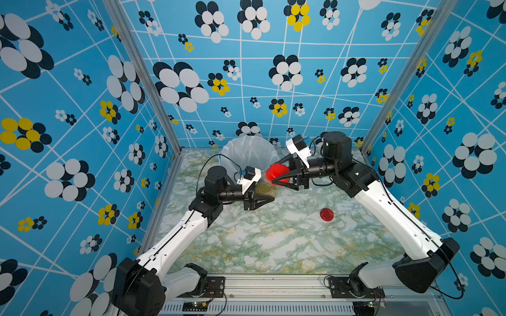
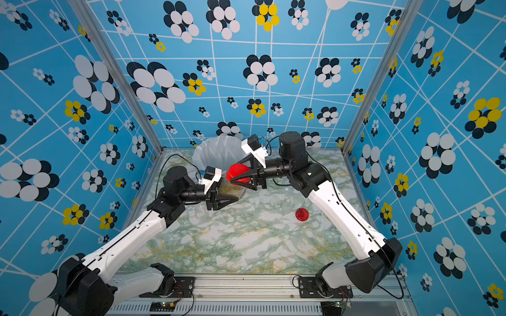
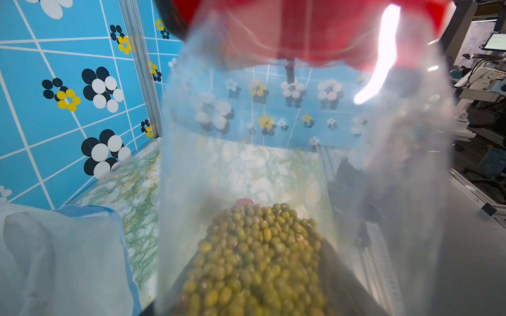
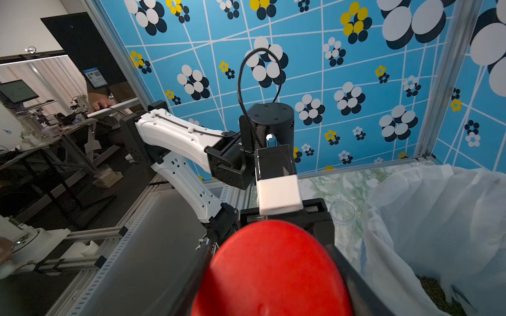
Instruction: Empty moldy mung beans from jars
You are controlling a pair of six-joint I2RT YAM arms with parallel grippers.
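A clear jar (image 3: 295, 173) with mung beans (image 3: 253, 252) sits between the fingers of my left gripper (image 1: 261, 197), in mid-air at the table's middle. My right gripper (image 2: 242, 173) is at the jar's red lid (image 1: 276, 172), fingers around it; the lid fills the bottom of the right wrist view. Whether either gripper is shut tight is unclear. A lined bin (image 1: 239, 147) stands behind, with some beans in its bottom in the right wrist view.
A red lid (image 1: 326, 214) lies on the right of the marble table (image 1: 253, 237). An empty clear jar (image 4: 342, 213) stands beside the bin. The front of the table is clear.
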